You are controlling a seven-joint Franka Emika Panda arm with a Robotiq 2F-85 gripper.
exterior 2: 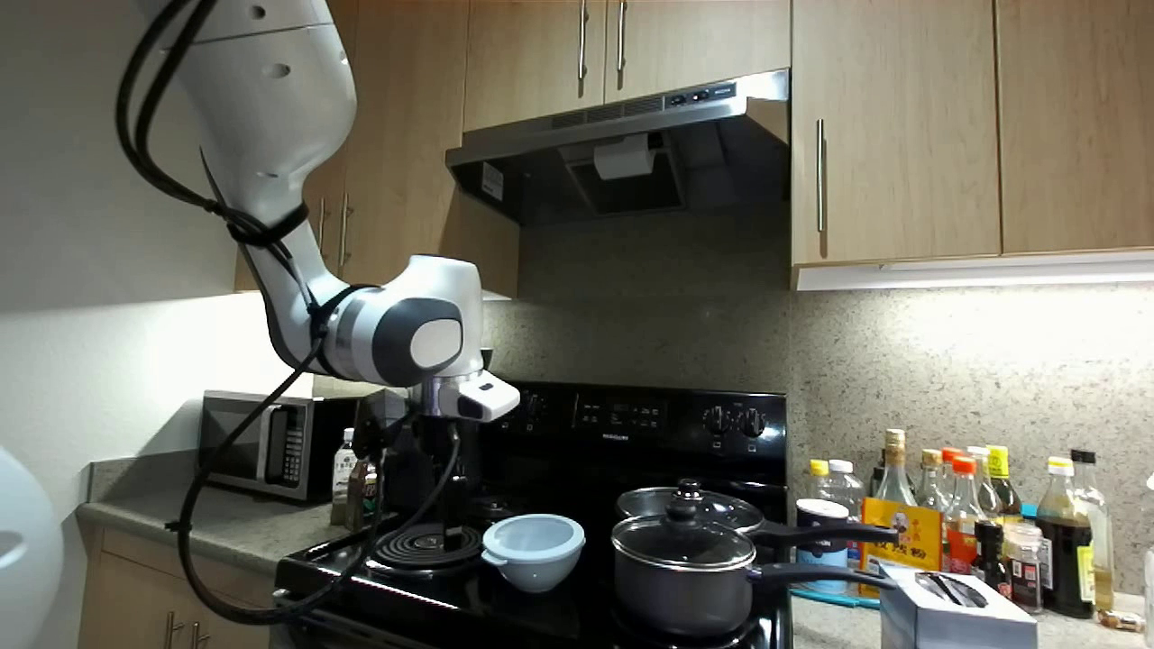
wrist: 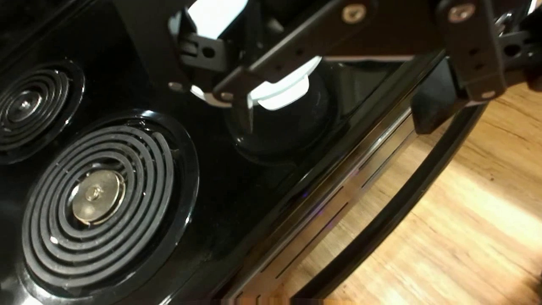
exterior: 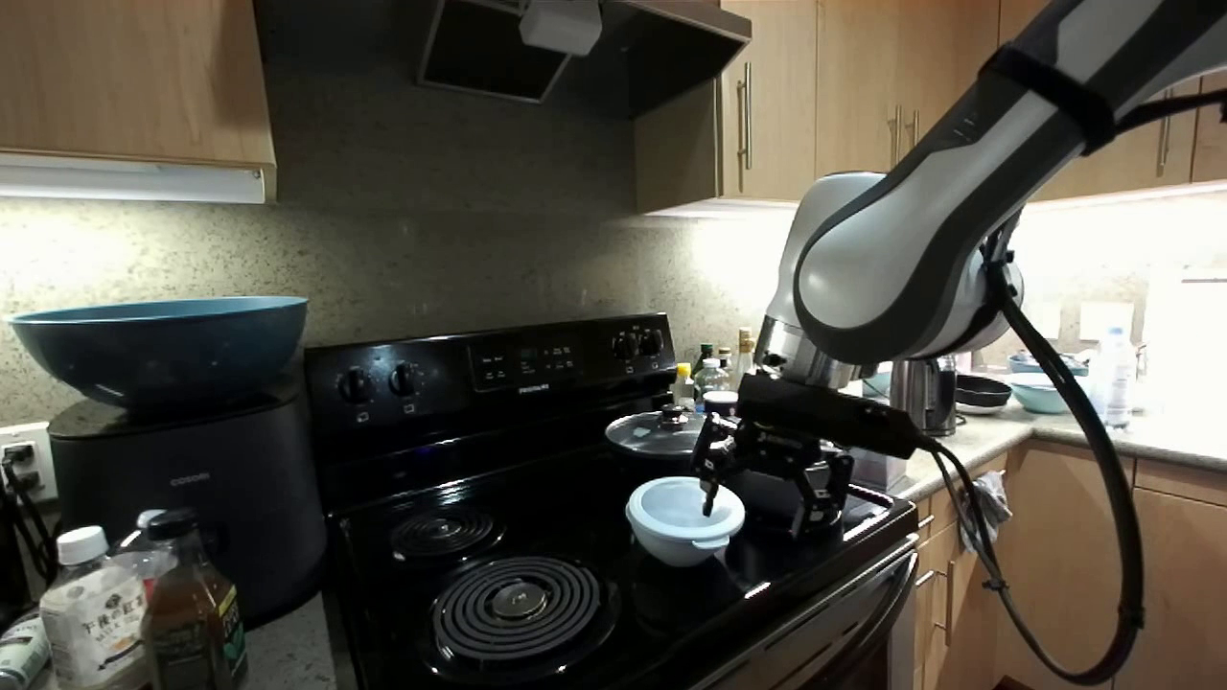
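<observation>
A pale blue bowl [exterior: 685, 521] with a small side tab sits on the black stovetop, also seen in exterior view 2 [exterior 2: 533, 550]. My gripper [exterior: 754, 516] points downward, its fingers spread wide and empty. In exterior view 1, one finger overlaps the right part of the bowl and the other is farther right; whether either touches it cannot be told. From the wrist, part of the white-looking bowl rim [wrist: 284, 94] shows behind the left finger, the rest hidden by the gripper. The right finger appears over the stove's front edge.
Lidded pots [exterior 2: 683, 573] with long handles stand on the stove's other burners. Bare coil burners [exterior: 520, 598] lie left of the bowl in exterior view 1. Bottles [exterior 2: 1066, 541] and a box [exterior 2: 952, 611] crowd the counter. The oven handle [wrist: 386, 223] runs along the front.
</observation>
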